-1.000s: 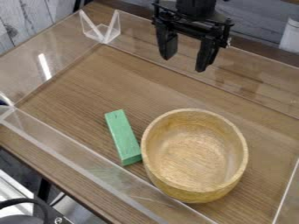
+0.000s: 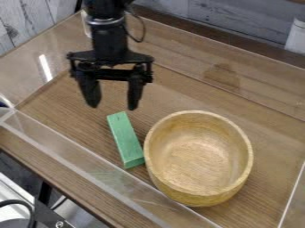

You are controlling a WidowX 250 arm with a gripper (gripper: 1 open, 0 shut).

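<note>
My black gripper point(image 2: 111, 85) hangs in the upper left of the camera view, open, its two blurred fingers spread above and behind a green rectangular block point(image 2: 125, 139). The block lies on the wooden surface, just left of a large round beige bowl point(image 2: 152, 160), which looks empty.
The wooden surface point(image 2: 215, 80) is mostly clear behind the bowl and to the right. Clear plastic edging runs along the left and front. A white object point(image 2: 301, 34) stands at the back right corner.
The arm has swung from the back right toward the left and forward, bringing the gripper nearer the green block. The block and bowl have stayed in place.
</note>
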